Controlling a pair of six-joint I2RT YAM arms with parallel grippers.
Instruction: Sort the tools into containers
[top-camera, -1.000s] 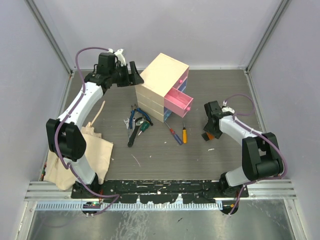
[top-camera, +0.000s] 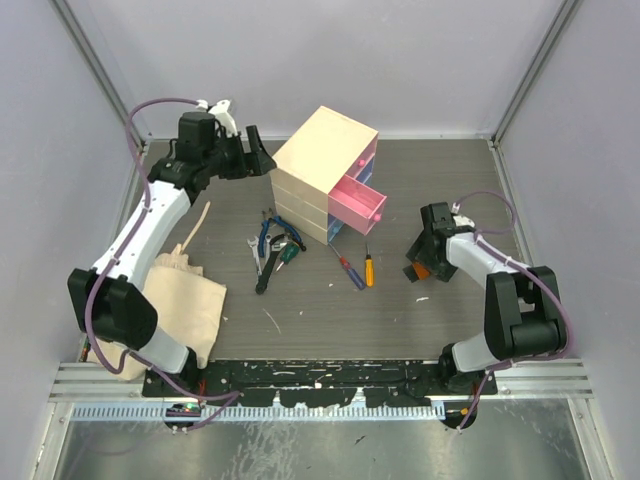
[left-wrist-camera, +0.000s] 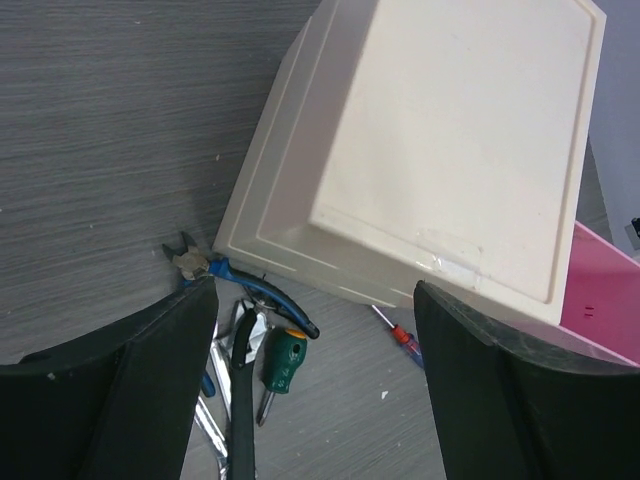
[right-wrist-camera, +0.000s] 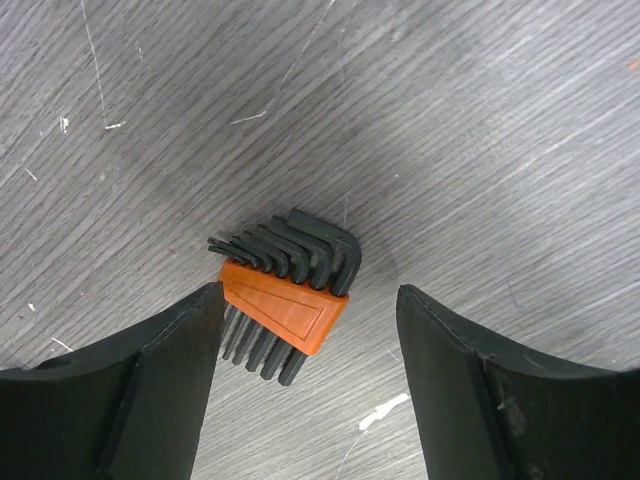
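Observation:
An orange-held hex key set (right-wrist-camera: 285, 300) lies on the table at the right. Above it hovers my right gripper, open, one finger on each side of the set and nothing gripped. My left gripper (top-camera: 262, 152) is parted and empty beside the upper left corner of the drawer cabinet (top-camera: 325, 150). One pink drawer (top-camera: 357, 204) stands pulled out and looks empty. In front of the cabinet lie blue-handled pliers (left-wrist-camera: 262, 290), a black-handled tool (left-wrist-camera: 242, 400), a green screwdriver (left-wrist-camera: 286, 360), wrenches (top-camera: 254, 250), a red-blue screwdriver (top-camera: 350, 272) and a yellow screwdriver (top-camera: 369, 268).
A beige cloth bag (top-camera: 185, 305) is spread on the left, under the left arm. Table space in the front middle is bare. The open drawer juts out toward the right screwdrivers.
My left gripper has shifted slightly left, away from the cabinet's top. My right gripper has moved a little to the right over the hex key set. The tools have stayed put.

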